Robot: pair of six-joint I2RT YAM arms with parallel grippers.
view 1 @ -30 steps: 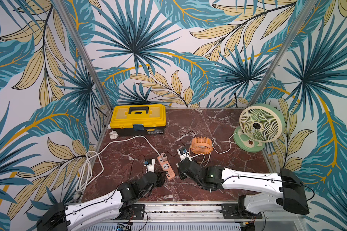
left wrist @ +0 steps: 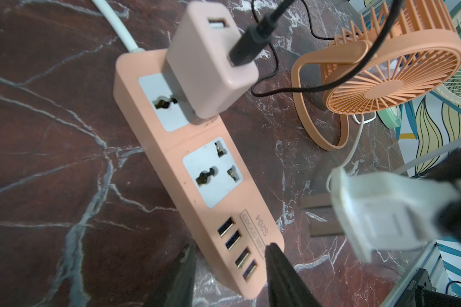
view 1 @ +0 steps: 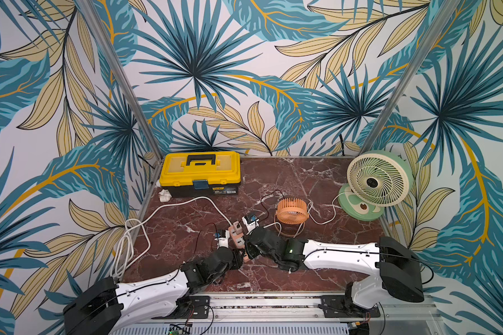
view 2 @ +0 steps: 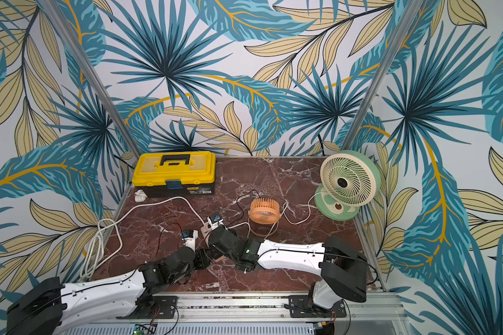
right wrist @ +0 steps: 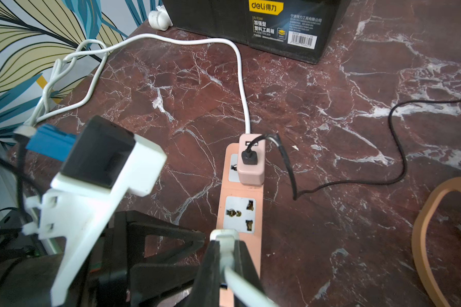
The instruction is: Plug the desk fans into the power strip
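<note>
The pink power strip point(left wrist: 199, 168) lies on the table, and a pink adapter point(left wrist: 210, 56) with a black cord sits in its far socket. Beside that, the middle socket point(right wrist: 239, 215) is empty. My right gripper is shut on a white plug point(right wrist: 224, 235) with a white cord, above the strip's near half. Its metal prongs point(left wrist: 317, 220) point toward the strip in the left wrist view, still apart from it. My left gripper is part open, its fingertips on either side of the strip's USB end; contact cannot be told. The green desk fan point(view 1: 377, 181) stands at the back right.
A small orange fan point(view 1: 291, 211) stands right of the strip. The yellow toolbox point(view 1: 201, 170) is at the back left. A white cable point(view 1: 129, 245) loops along the left edge. Both arms are close together around the strip.
My right gripper has moved left, bringing the plug over the strip. The left gripper has shifted slightly right, toward the strip's near end.
</note>
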